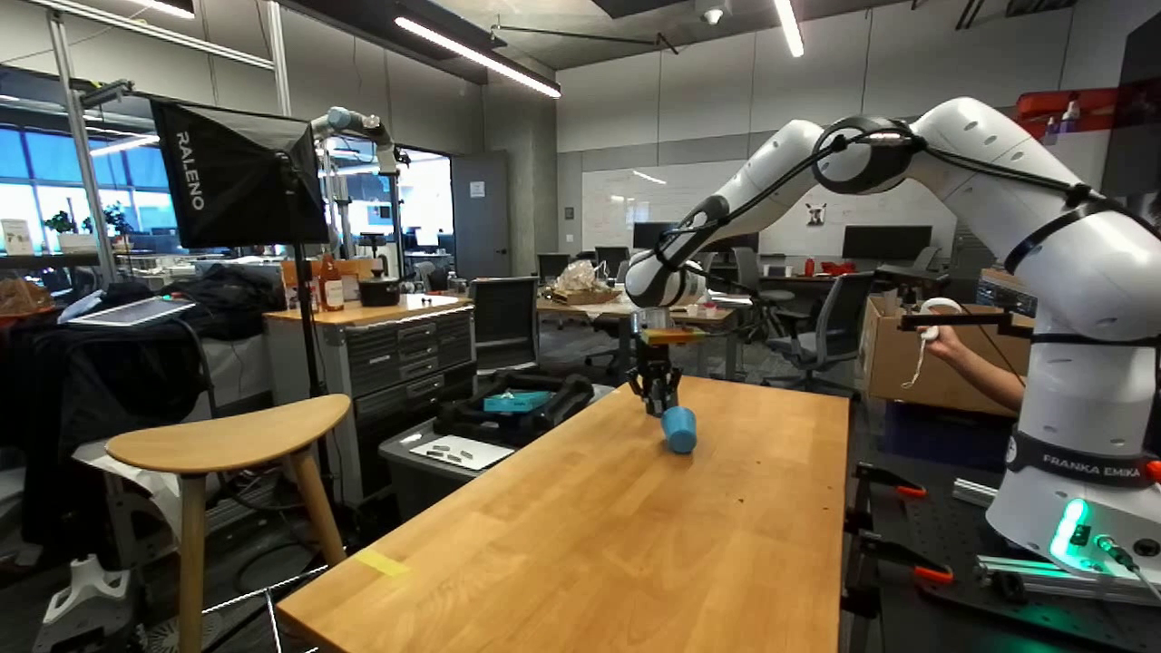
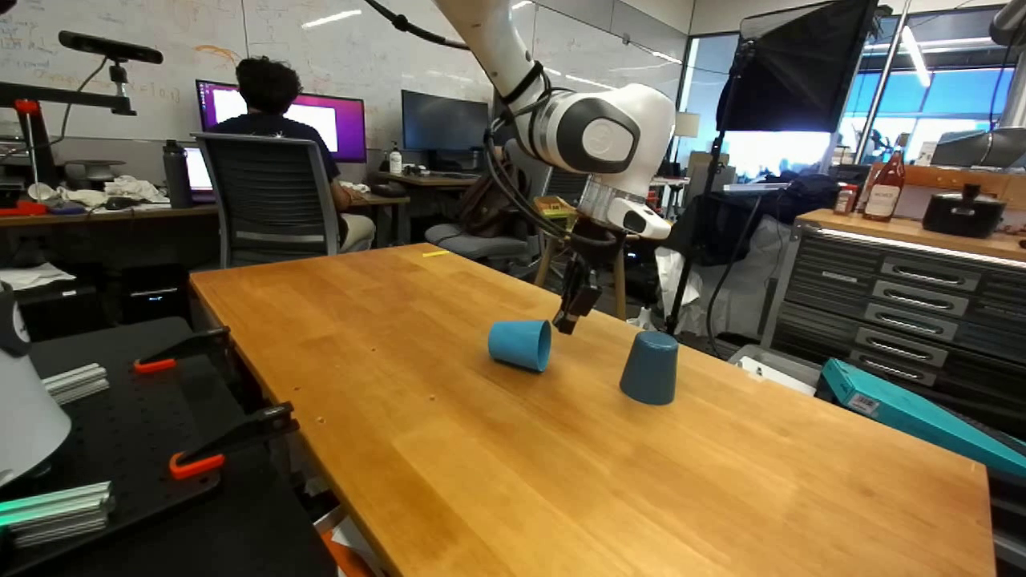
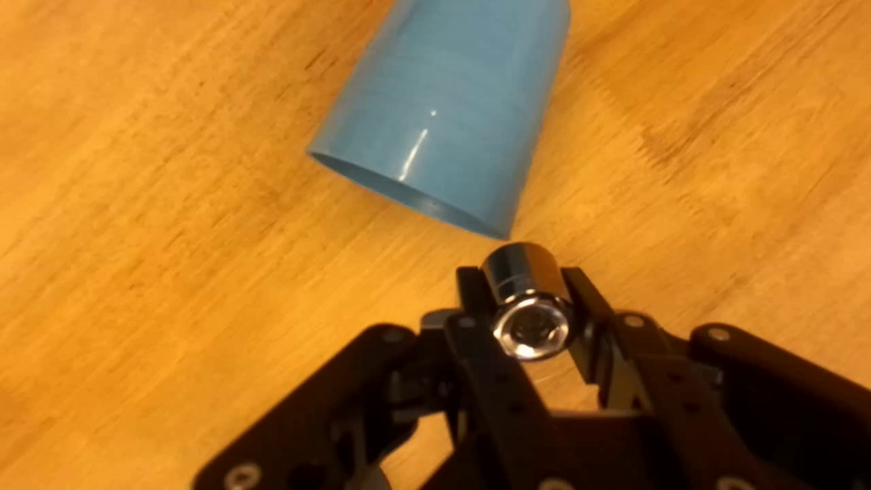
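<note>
A light blue cup (image 2: 517, 345) (image 3: 457, 106) lies tipped on its side on the wooden table (image 2: 462, 433). Between the fingertips of my gripper is a small shiny metal cylinder (image 3: 532, 322), and the fingers are shut on it. The cylinder is just outside the cup's open mouth in the wrist view; whether it touches the rim I cannot tell. In exterior view 2 my gripper (image 2: 567, 319) hangs low beside the tipped cup, on its mouth side. A darker blue cup (image 2: 651, 369) stands upside down nearby.
Around the cups the tabletop is mostly bare. Clamps (image 2: 197, 466) sit beside one long edge of the table. Beyond the opposite edge are a grey bin (image 1: 419, 468) and a stool (image 1: 234, 435).
</note>
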